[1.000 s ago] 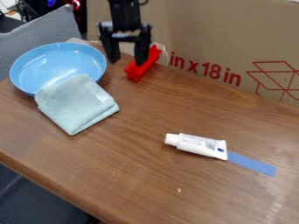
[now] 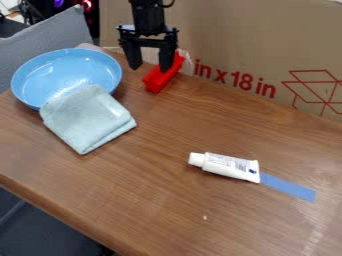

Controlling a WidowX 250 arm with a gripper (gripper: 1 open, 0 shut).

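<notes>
My black gripper (image 2: 147, 58) hangs open at the top of the view, just right of and behind the blue bowl (image 2: 64, 75), with its fingers beside a red object (image 2: 163, 76) near the cardboard wall. A folded light cloth (image 2: 87, 119) lies in front of the bowl. A white tube (image 2: 223, 165) rests at the right of the wooden table (image 2: 181, 210), by a strip of blue tape (image 2: 287, 188).
A cardboard panel (image 2: 267, 45) closes off the back of the table. A grey item (image 2: 40, 40) stands at the back left. The middle and front of the table are clear.
My gripper has shifted slightly to the right and now shows sharper. The objects on the table have not moved.
</notes>
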